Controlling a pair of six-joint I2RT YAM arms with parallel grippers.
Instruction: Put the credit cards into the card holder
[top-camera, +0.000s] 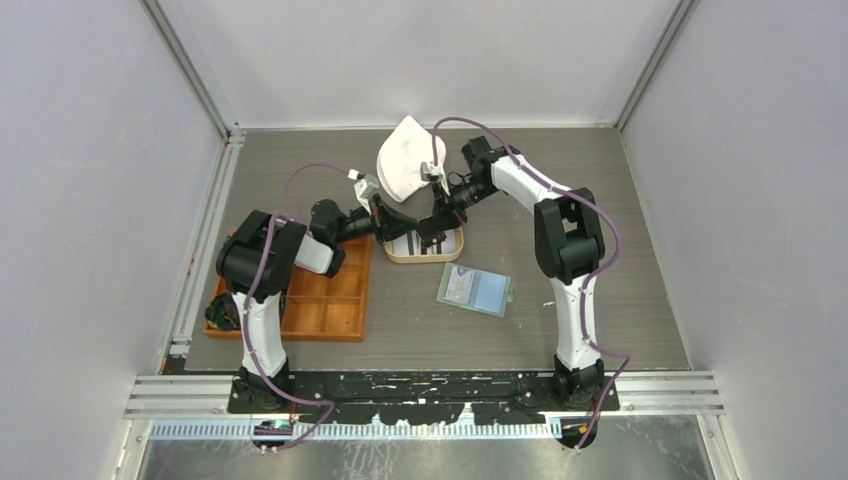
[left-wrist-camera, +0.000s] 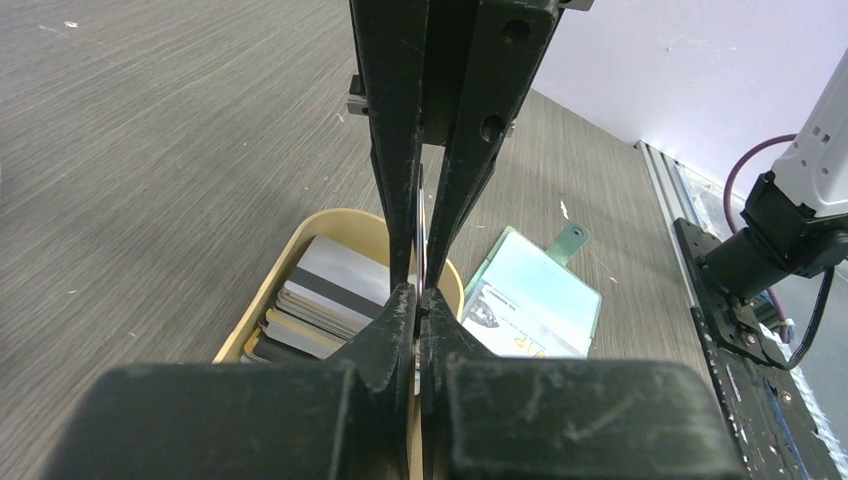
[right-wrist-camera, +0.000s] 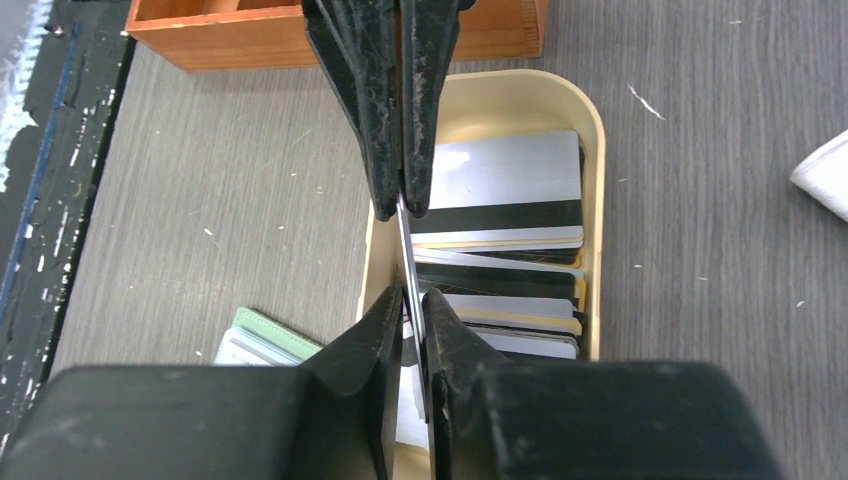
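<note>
A thin dark card (top-camera: 430, 231) is held edge-on above a beige box of cards. My left gripper (top-camera: 412, 228) is shut on it from the left; in the left wrist view its fingers (left-wrist-camera: 385, 335) close together at the card's edge. Coming from the other side, my right gripper (top-camera: 443, 217) has its fingers part open. In the left wrist view they straddle the card with a small gap. The right wrist view shows the card (right-wrist-camera: 411, 260) running between both sets of fingertips. The card holder (top-camera: 475, 289), pale green with clear pockets, lies open on the table in front of the box.
Several cards (right-wrist-camera: 500, 175) lie in rows in the beige box (right-wrist-camera: 592, 200). An orange-brown wooden tray (top-camera: 330, 318) stands under the left arm. Behind the box is a white cloth-like thing (top-camera: 405, 155). The table right of the card holder is clear.
</note>
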